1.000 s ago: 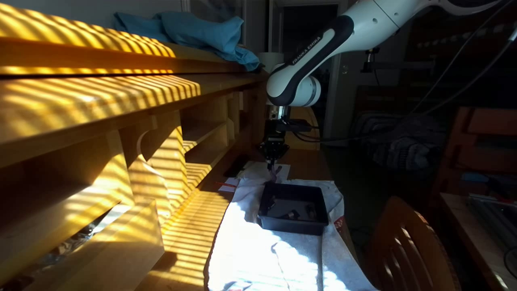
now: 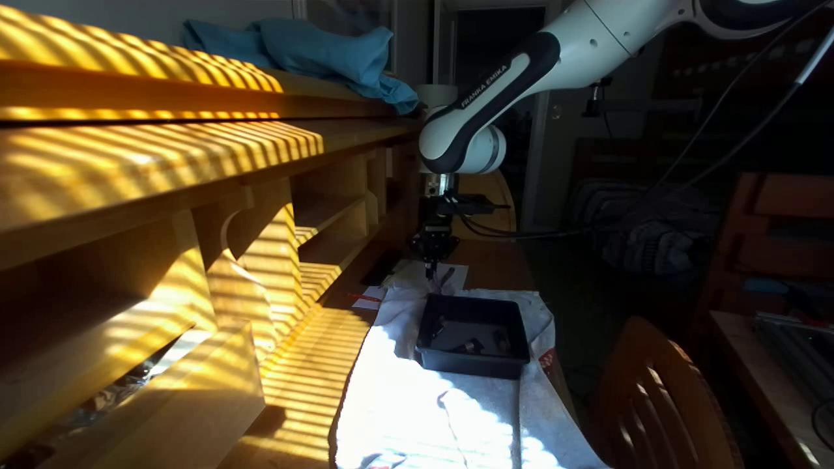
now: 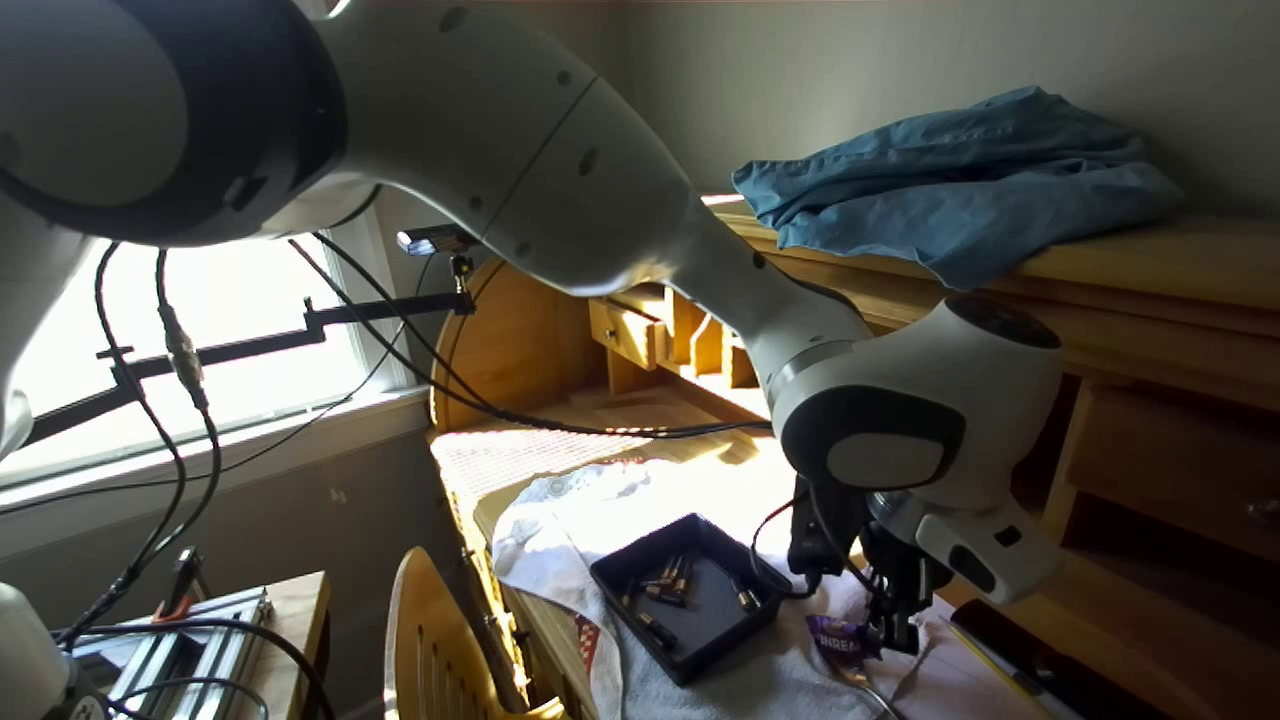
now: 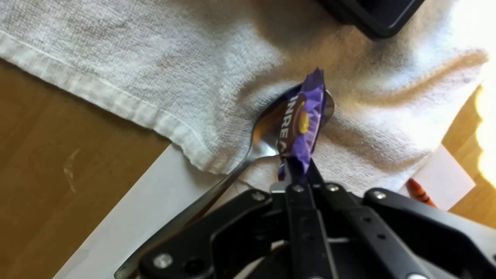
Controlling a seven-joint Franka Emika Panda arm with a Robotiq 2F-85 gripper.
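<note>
In the wrist view my gripper is shut on the near end of a purple-wrapped candy [image 4: 303, 121] with a brown label. The candy points away from the fingers and overlaps the bowl of a metal spoon [image 4: 266, 139]; whether it touches the spoon cannot be told. The spoon's bowl is on the towel, its handle reaching over white paper toward the lower left. Exterior view 2 shows the candy [image 3: 837, 637] beside the gripper [image 3: 894, 638], low near the black tray. From exterior view 1 the gripper [image 2: 431, 273] appears small, just behind the tray.
A black tray [image 2: 473, 364] with several small dark and brass-coloured items stands on the pale towel [image 4: 186, 69]. An orange crayon [image 4: 420, 192] lies on paper to the right in the wrist view. Wooden shelving [image 2: 336, 199] lines one side; a chair [image 2: 664, 398] stands opposite.
In exterior view 1 the arm and gripper have shifted slightly left and a little lower. The tray and towel have not moved.
</note>
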